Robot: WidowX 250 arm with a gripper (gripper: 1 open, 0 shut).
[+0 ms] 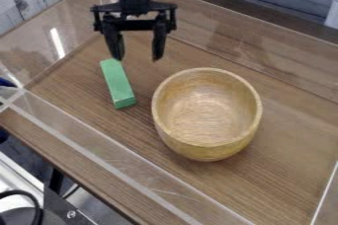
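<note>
My black gripper (136, 43) hangs at the upper left of the view, open, with nothing seen between its fingers. Just below it a green block (118, 83) lies on the wooden table. To the right of the block stands a large round wooden bowl (207, 132), empty.
Clear plastic panels edge the table (284, 61) on the left and front. A black cable (24, 197) lies at the bottom left corner. The back and right of the table are clear.
</note>
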